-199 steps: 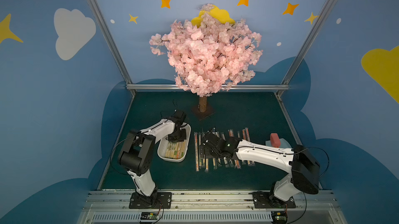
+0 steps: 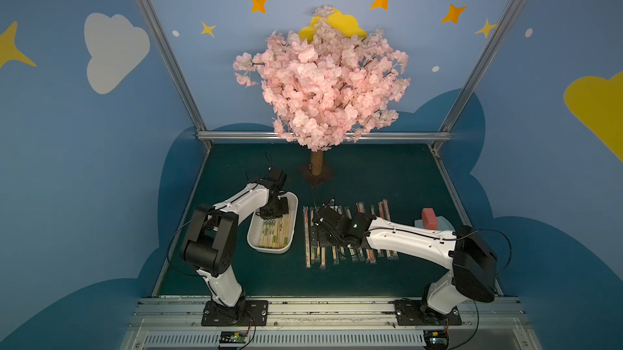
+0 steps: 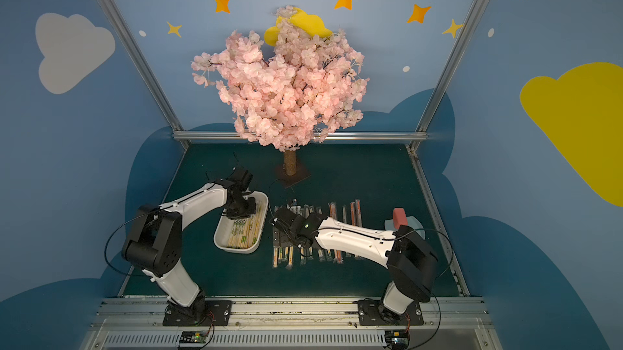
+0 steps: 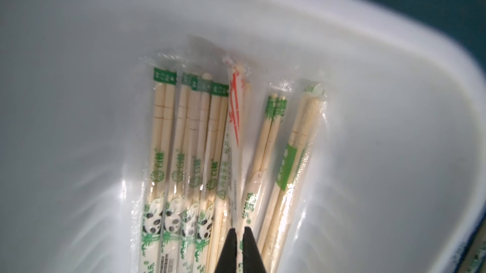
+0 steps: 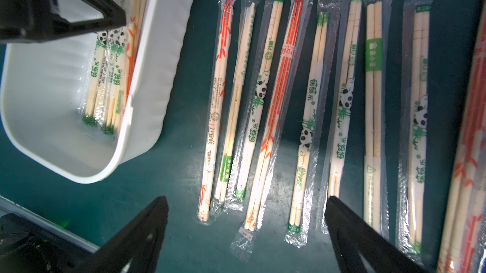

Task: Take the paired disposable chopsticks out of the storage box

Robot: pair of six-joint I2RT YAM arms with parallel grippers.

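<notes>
The white storage box (image 2: 294, 220) stands at the left of the table, with several wrapped chopstick pairs (image 4: 174, 171) lying side by side in it. Over these hangs my left gripper; its narrow tips are together and no packet shows caught between them. A red-printed packet (image 4: 234, 105) and green-banded pairs (image 4: 286, 166) lie just beyond the tips. In the right wrist view, the left gripper's dark fingers (image 5: 96, 14) reach in over the box wall. My right gripper is open above packets laid out on the table, holding nothing.
Right of the box runs a row of separate wrapped chopsticks (image 5: 215, 105) on the dark green table. A pinkish-red block (image 2: 429, 218) stands at the far right. Behind the box and row is the tree's trunk (image 2: 316, 163) on its base.
The right arm and the row of packets look nearly unmoved.
</notes>
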